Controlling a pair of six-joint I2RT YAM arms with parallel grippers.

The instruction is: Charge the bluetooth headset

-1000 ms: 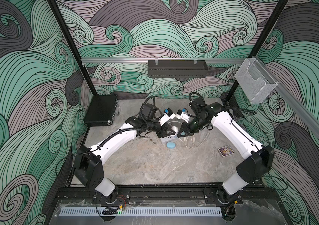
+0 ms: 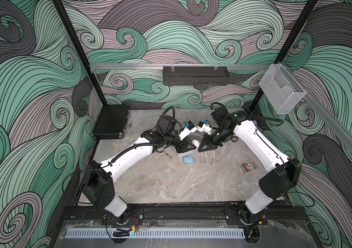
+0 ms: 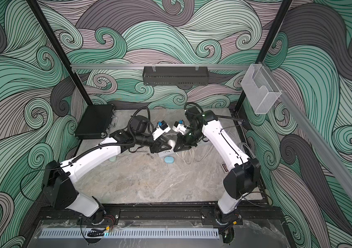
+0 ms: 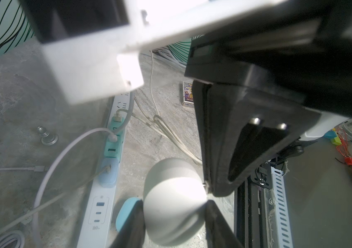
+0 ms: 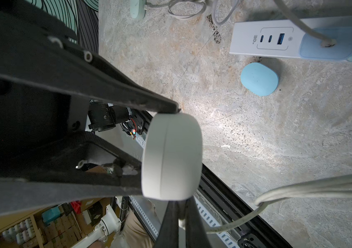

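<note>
In the left wrist view a rounded white headset case [image 4: 173,206] sits between the fingers of my left gripper, which is shut on it. The same case [image 5: 171,157] hangs above the table in the right wrist view. Right at its lower end is my right gripper, shut, with a white cable [image 5: 229,225] running out from between its fingertips. A small metallic plug tip [image 4: 205,186] shows at the case's side in the left wrist view. Whether it is inside the port or only against the case, I cannot tell.
Below the grippers lie a light-blue case [image 5: 260,79] and a white power strip [image 5: 267,39] with plugged-in adapters. Loose cables [image 4: 171,138] trail nearby. A small card box [image 2: 249,166] lies at the right, a black case [image 2: 111,121] at the back left. The front table area is clear.
Both grippers have shifted slightly to the right in the top left view, the white case moving along with the left one. They stay close together.
</note>
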